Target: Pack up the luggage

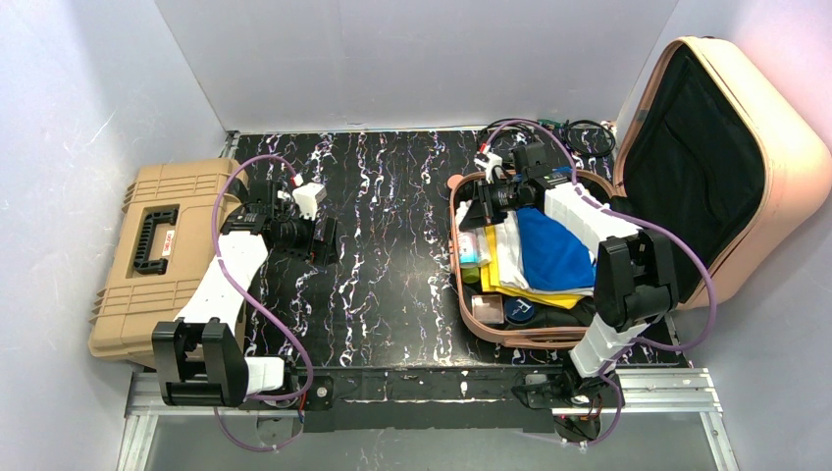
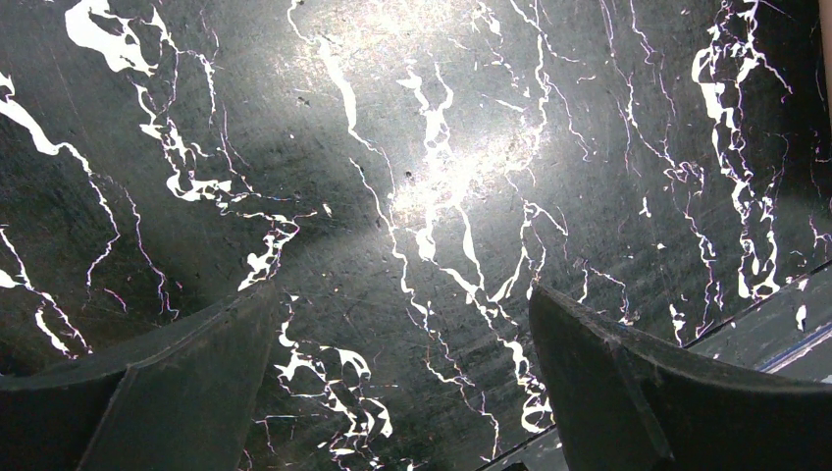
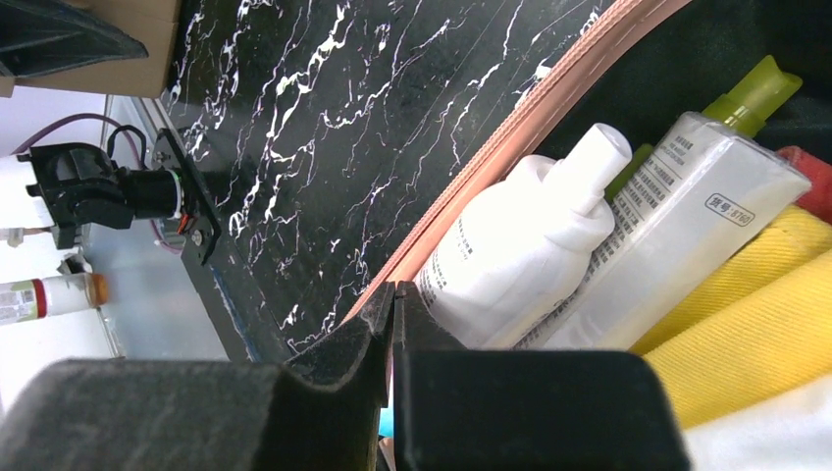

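The pink suitcase (image 1: 461,316) lies open at the right of the top view, its lid raised. Folded blue cloth (image 1: 551,253) rests on white and yellow cloth (image 1: 503,281) inside it. Along its left wall, the right wrist view shows a white bottle (image 3: 515,257) beside a white tube (image 3: 682,221) with a green cap. My right gripper (image 1: 479,212) is over that left side, its fingertips together close to the bottle; nothing can be made out between them. Well left of the suitcase, my left gripper stands open above bare table.
A tan hard case (image 1: 186,186) fills the far left. Black cables (image 1: 589,139) lie behind the suitcase. A clear box (image 1: 487,310) and a round dark blue item (image 1: 520,310) occupy its front. The table's middle is free.
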